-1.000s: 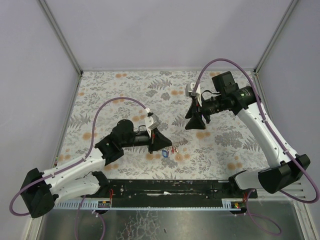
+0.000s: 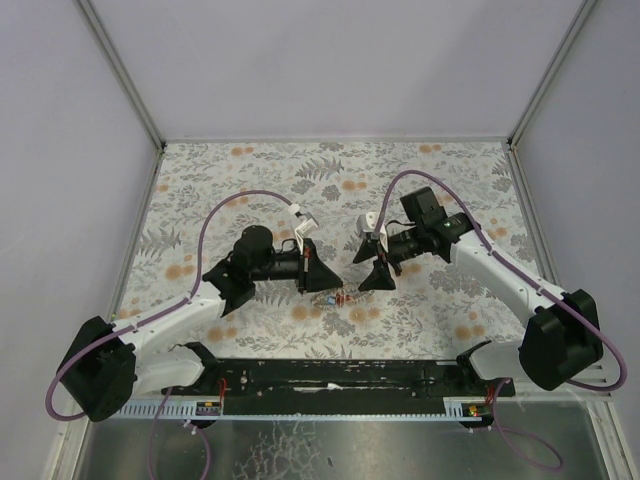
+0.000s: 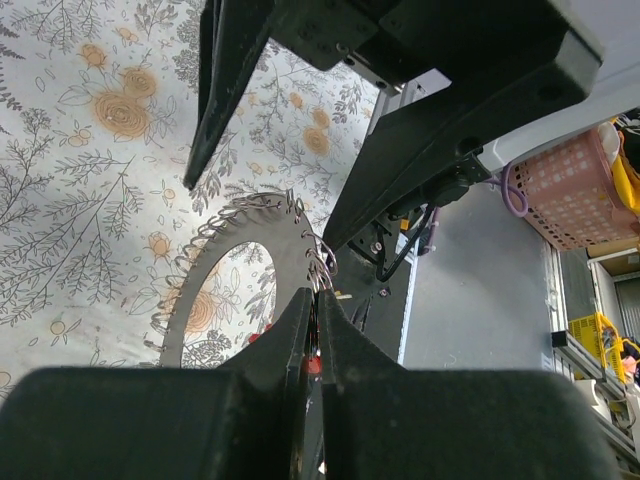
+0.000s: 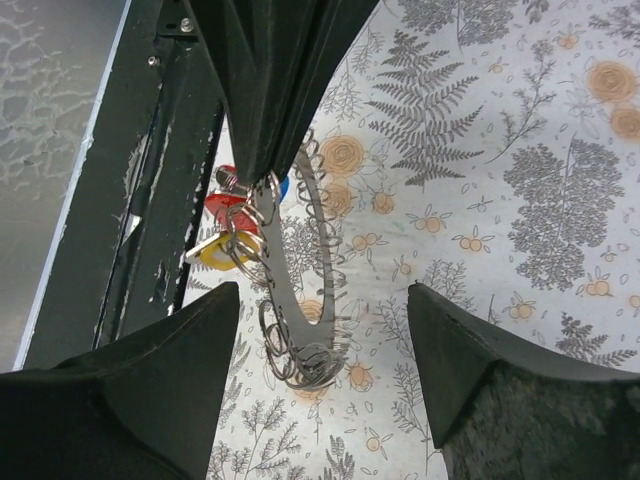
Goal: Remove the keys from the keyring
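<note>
In the right wrist view, the keyring is a flat grey loop (image 4: 278, 262) edged with wire coils. Red (image 4: 222, 208), yellow (image 4: 214, 252) and blue (image 4: 284, 188) pieces, seemingly the keys, hang bunched near its upper end. My left gripper is shut on the keyring at that end, holding it over the table. My right gripper (image 2: 368, 268) is part open just right of the ring. Its two dark fingers (image 4: 205, 330) flank the loop's lower end from a distance in its own view, touching nothing that I can see. In the left wrist view the keys are mostly hidden behind my left fingers.
A table with a flower-patterned cover (image 2: 250, 170) lies beneath, clear around both grippers. Along its front edge runs a dark strip (image 2: 340, 375). Beyond the table, the left wrist view shows a pink basket (image 3: 565, 195) on the floor side.
My right gripper has come down and left, closer to the keyring. The left gripper has shifted slightly, with the keyring hanging from it; the keys have swung around.
</note>
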